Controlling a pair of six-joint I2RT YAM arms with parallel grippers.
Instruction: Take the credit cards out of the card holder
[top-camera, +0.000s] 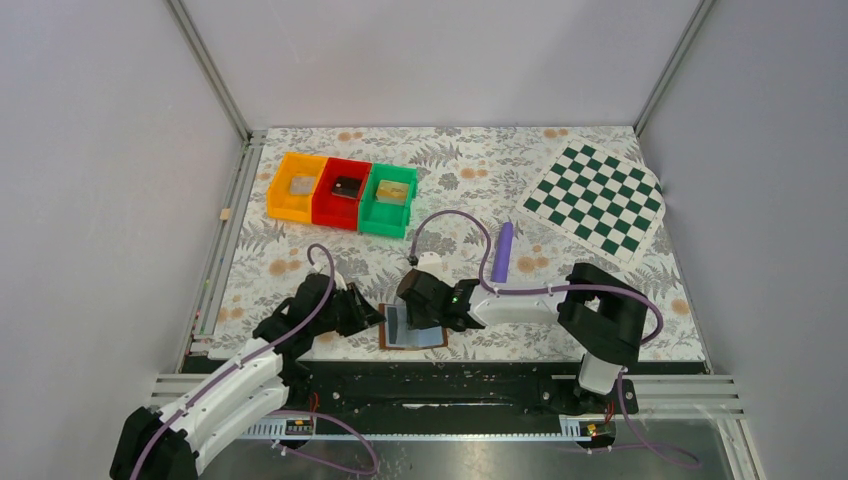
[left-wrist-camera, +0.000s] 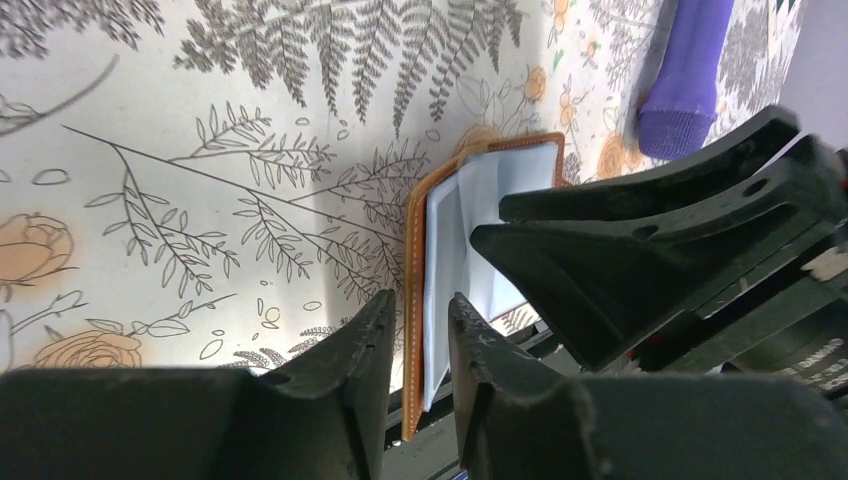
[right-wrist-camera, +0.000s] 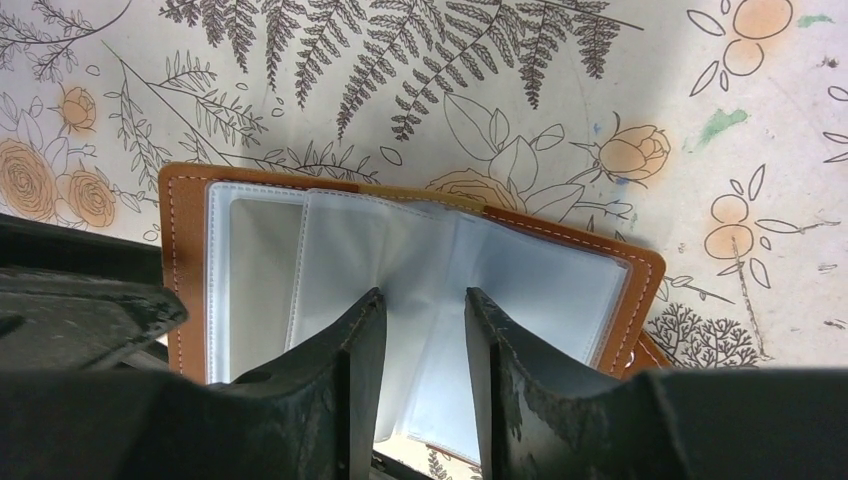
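Note:
The brown card holder (right-wrist-camera: 530, 300) lies open on the table, its clear sleeves (right-wrist-camera: 370, 240) facing up. A loose sleeve page stands partly lifted near its middle. No card can be made out in the sleeves that show. My left gripper is at the holder's left end, its fingers parted on either side of the brown edge. Over the sleeves is my right gripper, fingers apart, with clear plastic visible below the gap. In the top view the right arm covers part of the holder.
Toward the back left stand a yellow bin (top-camera: 288, 206), a red bin (top-camera: 334, 211) and a green bin (top-camera: 384, 221), each with a card-like item inside. A purple cylinder (top-camera: 502, 252) and a checkered board (top-camera: 596, 202) lie to the right. My two grippers are close together.

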